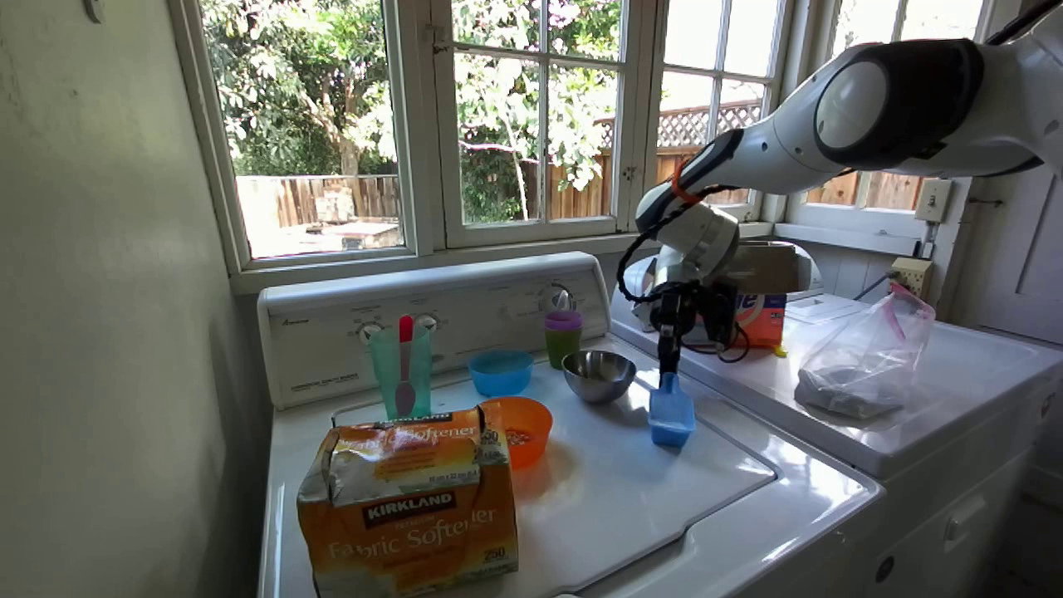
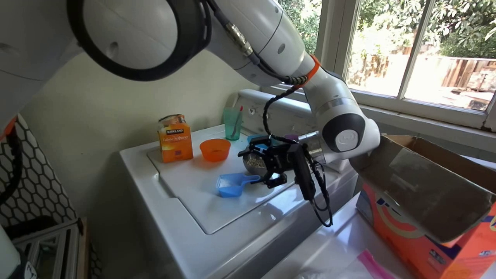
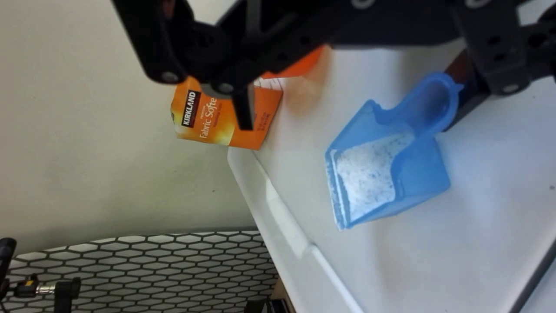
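A blue scoop point(image 3: 425, 172) holding white powder rests on the white machine lid, its handle toward my gripper point(image 2: 248, 167). In the wrist view my fingers stand wide apart. One finger point(image 3: 243, 107) is well clear of the scoop on the left; the other lies right behind the scoop's handle, and contact there is hard to tell. Nothing is clamped between them. In exterior view 1 the scoop point(image 1: 672, 414) sits just below the fingers, to the right of a steel bowl point(image 1: 599, 378).
An orange bowl point(image 1: 526, 430), a blue bowl point(image 1: 501, 373), stacked cups point(image 1: 563, 340), a green cup point(image 1: 418, 374) and a fabric softener box point(image 1: 413, 528) share the machine top. A plastic bag point(image 1: 862, 364) and an orange detergent box point(image 1: 762, 321) stand on the right-hand machine. The lid's front right is bare.
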